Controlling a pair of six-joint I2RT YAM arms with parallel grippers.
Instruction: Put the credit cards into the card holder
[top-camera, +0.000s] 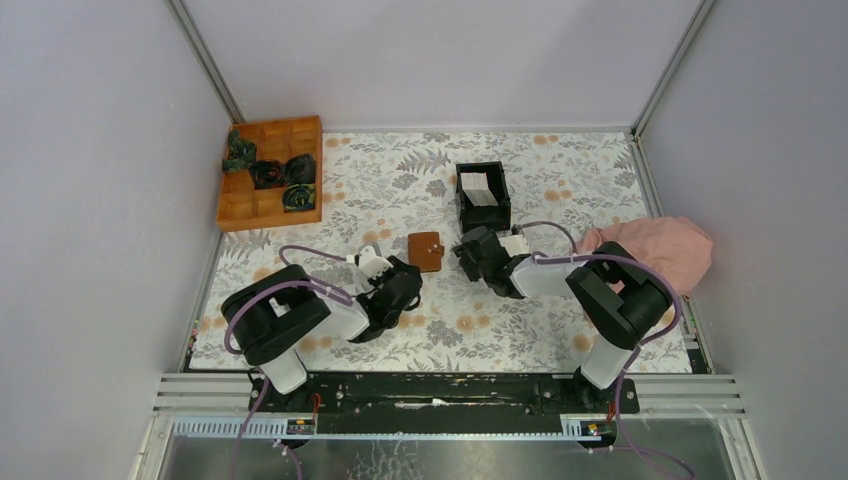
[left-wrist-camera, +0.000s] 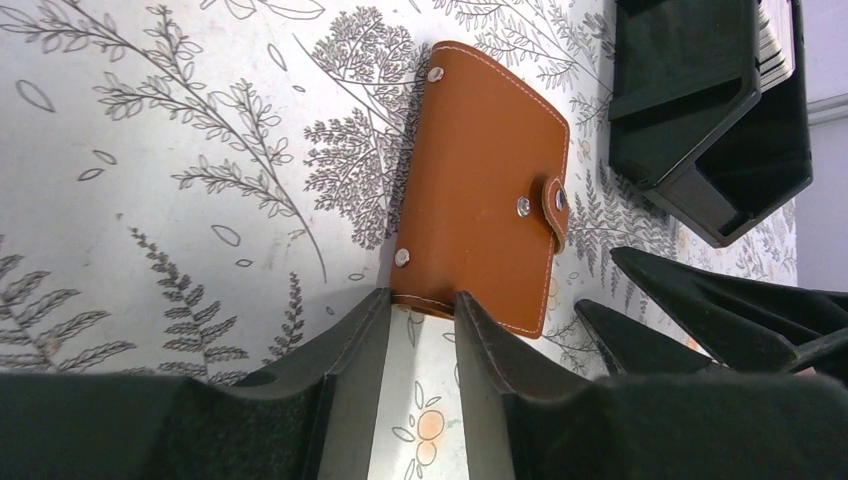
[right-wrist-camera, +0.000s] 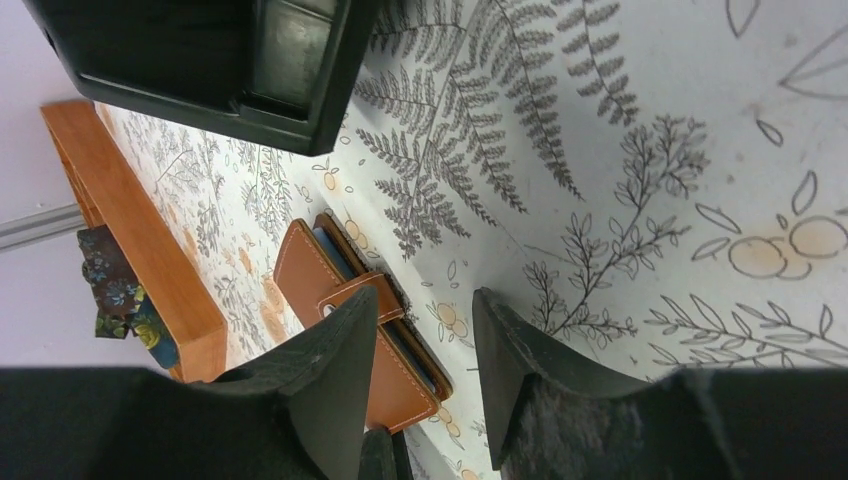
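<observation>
The brown leather card holder lies on the floral table between the grippers, its snap tab toward my right one. My left gripper is shut on the card holder's near edge. My right gripper is part open just to the holder's right, nothing visible between its fingers; in its wrist view the holder shows its strap and layered side. Light cards stand in a black box behind my right gripper, also seen at the upper right of the left wrist view.
A wooden tray with dark bundles stands at the back left. A pink cloth lies at the far right. The back right corner of the table is clear.
</observation>
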